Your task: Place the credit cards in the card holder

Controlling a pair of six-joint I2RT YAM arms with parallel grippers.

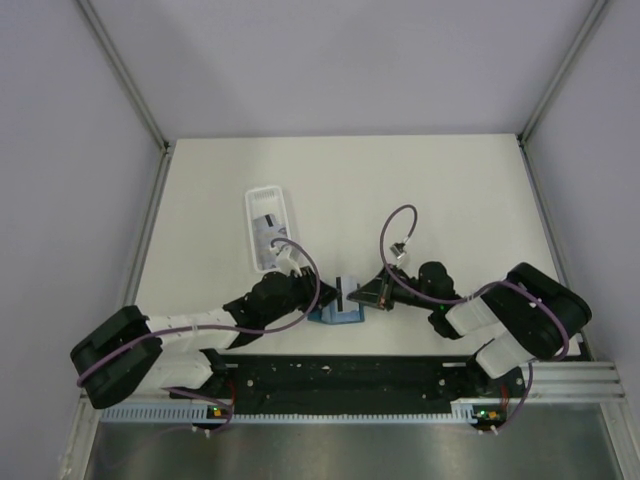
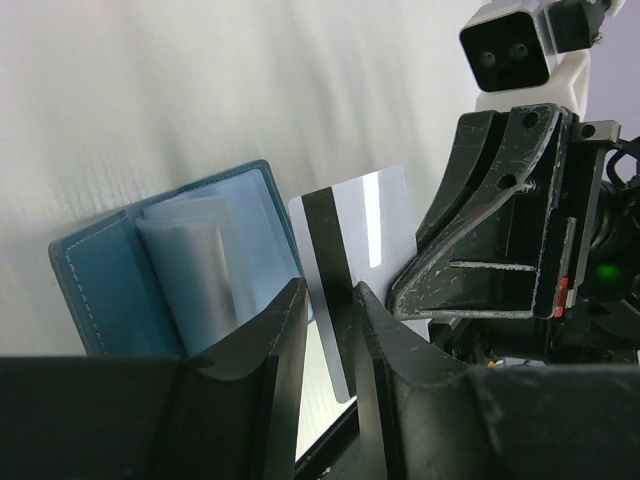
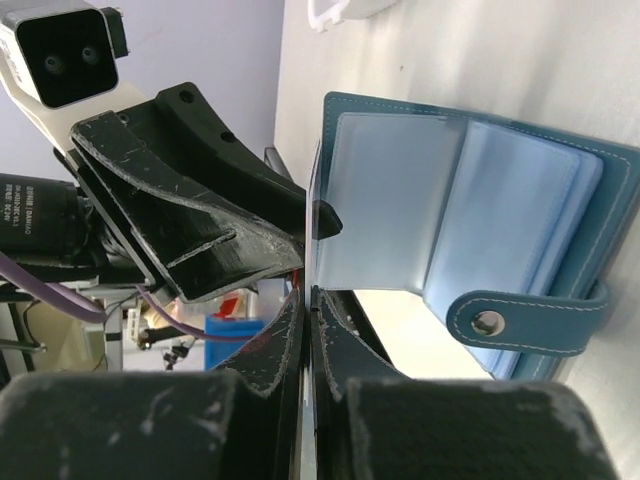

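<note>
A white card with a black stripe [image 2: 334, 250] stands on edge beside the open blue card holder [image 2: 110, 280]. In the right wrist view this card [image 3: 313, 240] shows edge-on, a thin line between the fingers of my right gripper, shut on it. My left gripper has its fingers apart, with the card's striped part showing in the gap; whether they touch it I cannot tell. From above, both grippers meet over the holder [image 1: 345, 317]. The holder's clear sleeves [image 3: 395, 200] lie spread, its snap strap [image 3: 530, 322] at the near side.
A white tray [image 1: 249, 215] with more cards [image 1: 268, 232] stands behind the left arm. The back and right of the table are clear. The table's front edge runs close to the holder.
</note>
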